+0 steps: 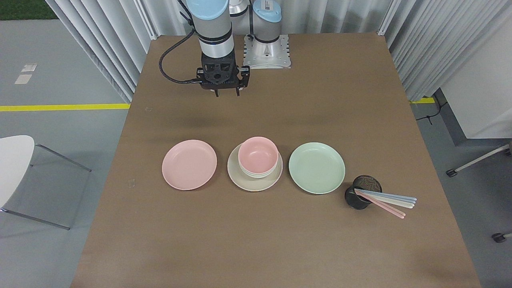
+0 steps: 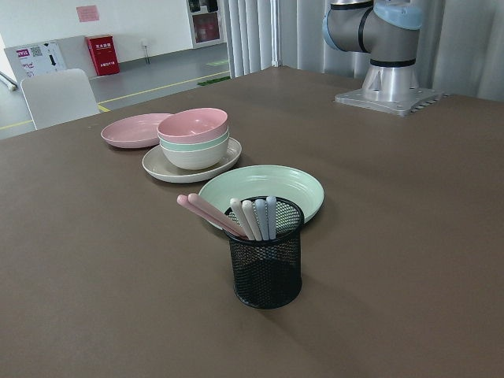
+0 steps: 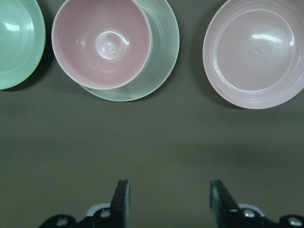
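Note:
My gripper [image 1: 227, 93] hangs over the back of the table, open and empty; in the wrist view its fingers [image 3: 121, 202] frame bare tabletop. In front of it stand a pink plate [image 1: 189, 164] on the left, a pink bowl [image 1: 258, 153] stacked on pale bowls on a cream plate [image 1: 254, 185] in the middle, and a mint plate [image 1: 317, 168] on the right. A black mesh cup [image 2: 266, 272] at the right holds pink, white and light blue chopsticks [image 1: 384, 204], leaning rightward in the front view.
The brown table [image 1: 269, 240] is clear in its front part and in the stretch between the gripper and the dishes. The robot's base [image 1: 267, 57] is at the back edge. A white chair [image 1: 12, 163] stands off the table to the left.

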